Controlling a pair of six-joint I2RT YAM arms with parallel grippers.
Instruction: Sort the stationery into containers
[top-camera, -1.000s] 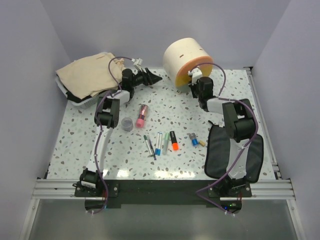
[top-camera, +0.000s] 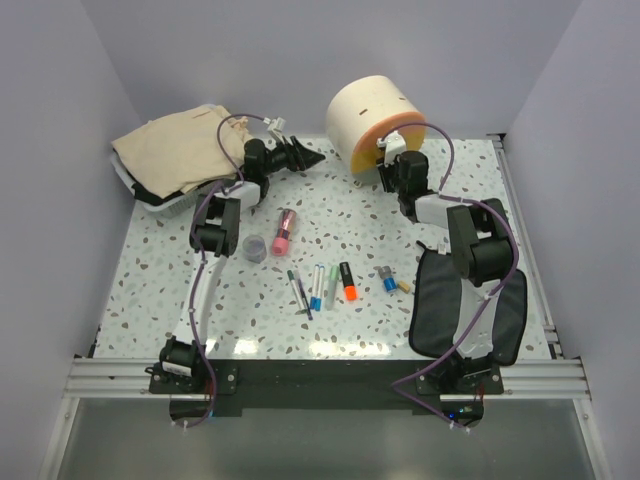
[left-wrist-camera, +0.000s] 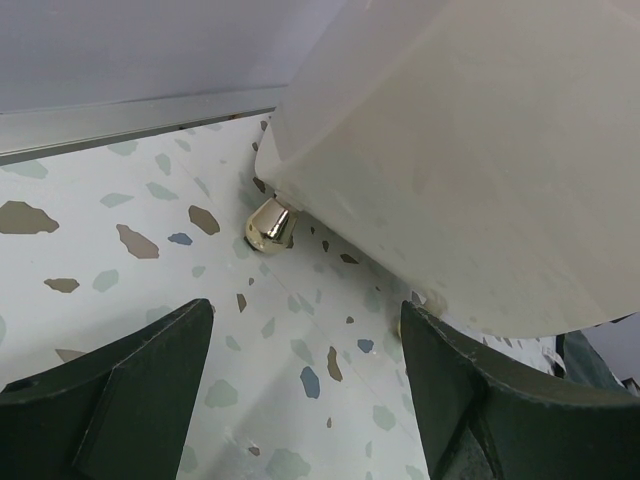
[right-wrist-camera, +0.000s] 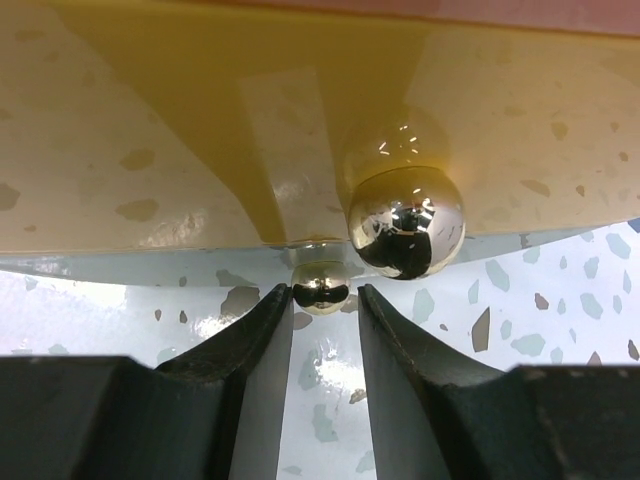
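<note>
At the back stands a large white drum-shaped case (top-camera: 362, 108) with an orange end and gold knobs (right-wrist-camera: 408, 222) under it. My right gripper is at its front lower edge, open, with a second gold knob seen behind the gap. To the case's left, my left gripper is open above bare table. Mid-front lie a green-tipped pen (top-camera: 296, 290), a dark pen (top-camera: 303, 298), blue-and-white markers (top-camera: 317, 288), a pale green marker (top-camera: 332, 288), a black-and-orange marker (top-camera: 348, 281), a blue item (top-camera: 387, 279) and a small tan piece (top-camera: 405, 287).
A pink-ended case (top-camera: 284, 232) and a clear cup (top-camera: 255, 248) stand left of centre. Beige cloth (top-camera: 175, 150) lies over a basket at the back left. A black mesh pouch (top-camera: 468, 310) lies on the right. The table's middle is clear.
My right arm has shifted very slightly to the right at the case's front edge. The left arm and the objects on the table look unmoved.
</note>
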